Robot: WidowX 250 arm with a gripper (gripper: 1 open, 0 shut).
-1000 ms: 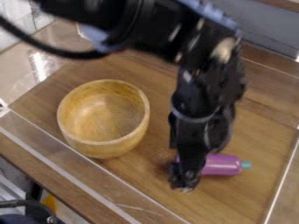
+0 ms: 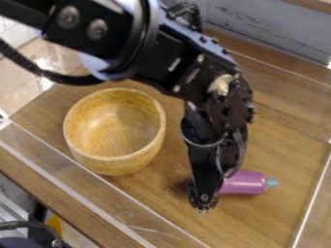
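The black gripper (image 2: 211,186) reaches down from the arm at the centre, its fingertips low around the left end of a purple toy eggplant (image 2: 245,183) with a light blue-green stem, which lies on its side on the wooden surface. The fingers stand open; whether they touch the eggplant is hard to tell, as they hide its left end.
A yellow wooden bowl (image 2: 114,152) sits to the left of the gripper. The wooden tabletop (image 2: 278,116) is clear at the back right, with a pale wall behind it and an edge along the lower left.
The arm and gripper have shifted slightly left and come into sharper view over the eggplant, which looks to be in about the same place.
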